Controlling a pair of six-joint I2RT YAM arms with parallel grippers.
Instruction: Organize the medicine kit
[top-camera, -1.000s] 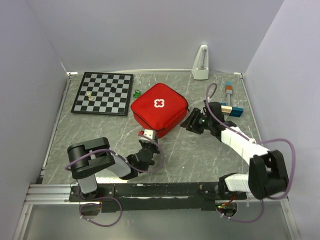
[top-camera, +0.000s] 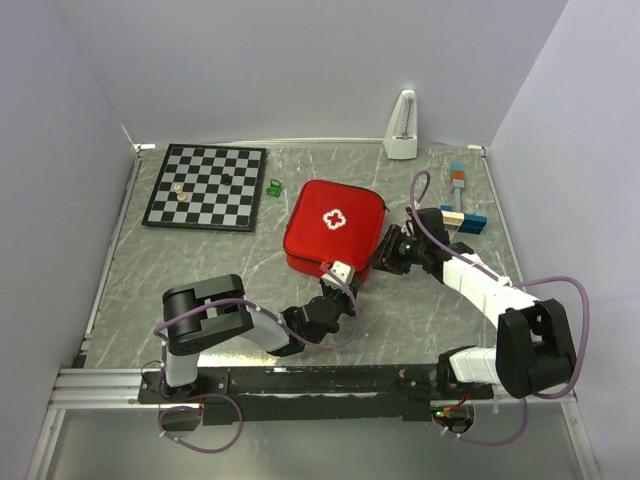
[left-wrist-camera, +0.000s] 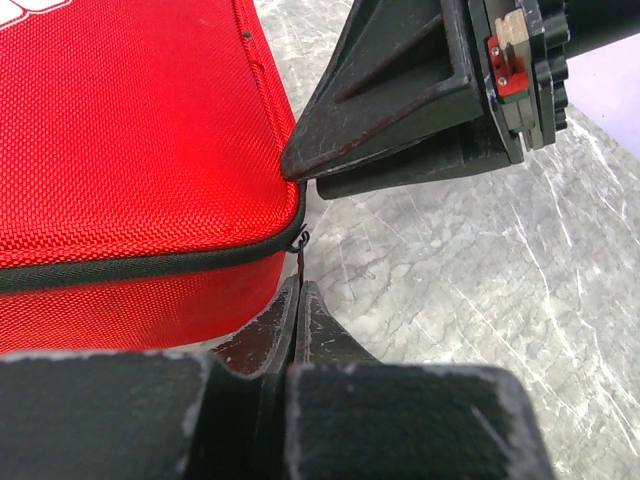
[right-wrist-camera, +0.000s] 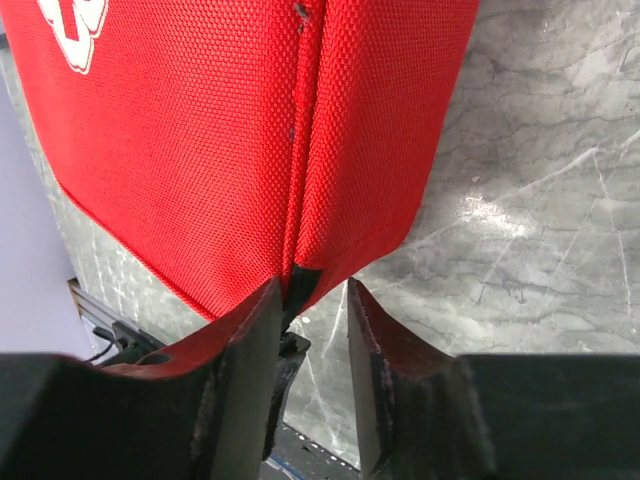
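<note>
The red medicine kit (top-camera: 335, 232), with its white cross emblem, lies closed on the grey marbled table. In the left wrist view, my left gripper is shut on a thin dark zipper pull (left-wrist-camera: 300, 258) at the kit's front right corner. My right gripper is partly open, its fingertips right at that same corner. One of its fingers (left-wrist-camera: 375, 120) appears to touch the kit's upper edge in the left wrist view. Black zipper tape (left-wrist-camera: 150, 266) runs along the front side. The kit's contents are hidden.
A chessboard (top-camera: 205, 187) is at the back left, a small green object (top-camera: 274, 188) beside it. The white metronome (top-camera: 402, 125) stands at the back, with blue items (top-camera: 472, 224) to the right. Front left and front right table areas are clear apart from my arms.
The kit has turned and shifted right along with my left gripper, which stays at its front corner. My right gripper has moved slightly forward against that corner, and its fingers have drawn closer together.
</note>
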